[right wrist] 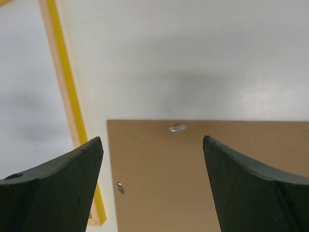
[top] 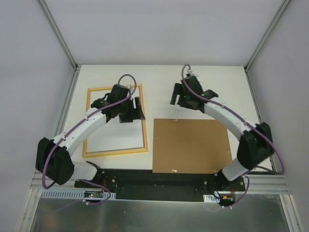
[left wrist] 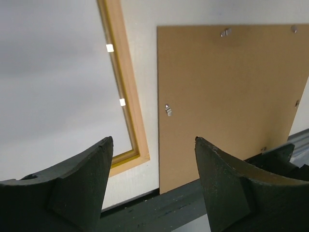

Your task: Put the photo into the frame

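Note:
The wooden frame (top: 116, 152) with a white sheet (top: 111, 137) inside lies on the left of the table, small white tabs on its right rail in the left wrist view. The brown backing board (top: 191, 145), with metal clips, lies just right of it. My left gripper (top: 133, 108) is open above the frame's right part, nothing between its fingers. My right gripper (top: 177, 96), also open and empty, hangs over bare table behind the board; it is blurred in the top view.
The white table (top: 159, 82) is clear at the back. Side walls border it, and a dark strip runs along the front edge.

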